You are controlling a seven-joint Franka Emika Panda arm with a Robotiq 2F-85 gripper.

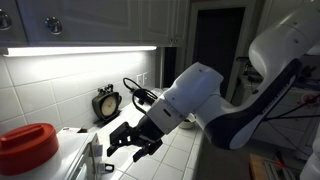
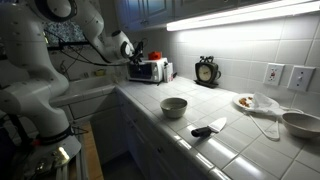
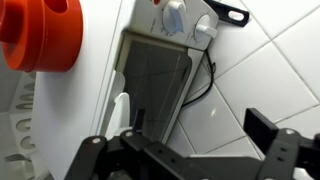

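Observation:
My gripper (image 1: 124,145) is open and empty near the front of a toaster oven. In the wrist view its dark fingers (image 3: 272,135) stand far apart, with the oven's glass door (image 3: 152,85) and white tiled counter showing past them. The toaster oven (image 2: 150,70) has a light-coloured body and a control knob (image 3: 174,17) beside the door, which looks shut. On top of it sits a red lidded pot (image 1: 27,148). No contact between the fingers and the oven can be made out.
Further along the tiled counter (image 2: 220,120) are a grey bowl (image 2: 173,107), a knife with a black handle (image 2: 207,129), a plate of food (image 2: 250,101) and another bowl (image 2: 301,124). A black clock-like item (image 1: 106,102) stands by the wall. Cabinets (image 1: 80,22) hang above.

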